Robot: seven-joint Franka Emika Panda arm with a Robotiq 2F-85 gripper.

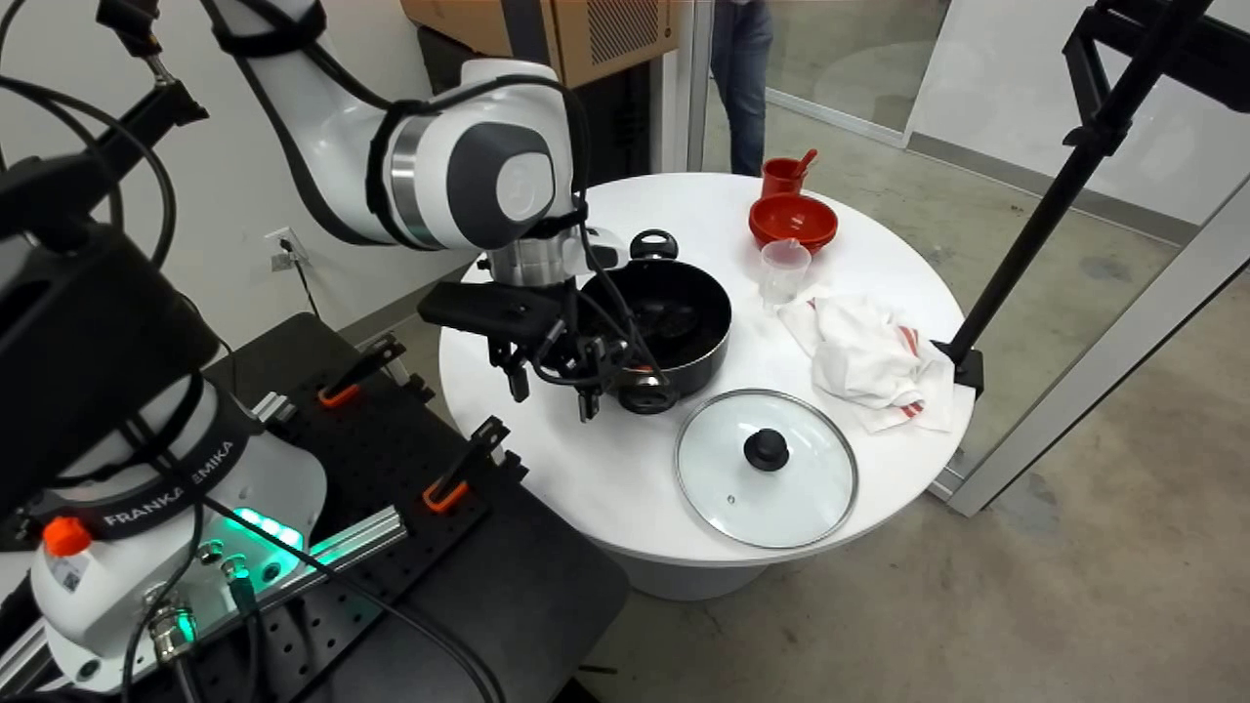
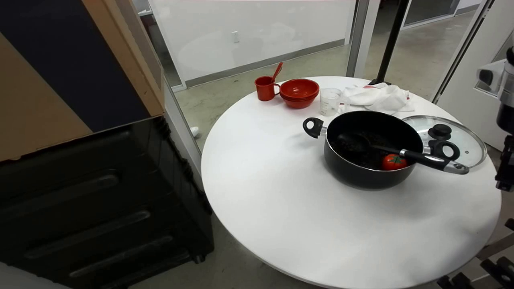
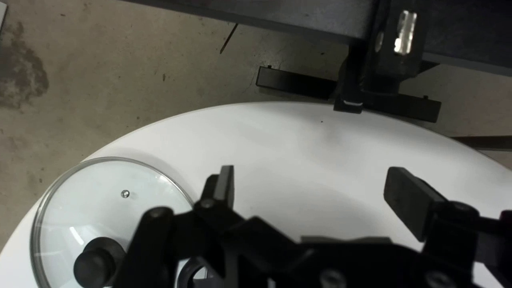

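Observation:
My gripper is open above the bare white tabletop, nothing between its fingers. In exterior view 1 the gripper [image 1: 553,392] hangs on the near-left side of the black pot [image 1: 703,373], partly hiding it. Inside the pot [image 2: 368,179], exterior view 2 shows a black spoon [image 2: 424,159] leaning over the rim, its handle end jutting out, and a red tomato [image 2: 394,162]. A glass lid [image 1: 768,504] with a black knob lies flat on the table beside the pot; part of this lid [image 3: 115,187] shows left of my fingers in the wrist view.
Near the far edge stand a red cup [image 2: 264,88], red bowls [image 2: 299,91] and a clear measuring cup [image 2: 330,102]. A white towel [image 1: 867,357] lies crumpled nearby. The table's [image 2: 270,192] left and front stretches are clear. Clamps [image 1: 466,467] stick up close to the arm's base.

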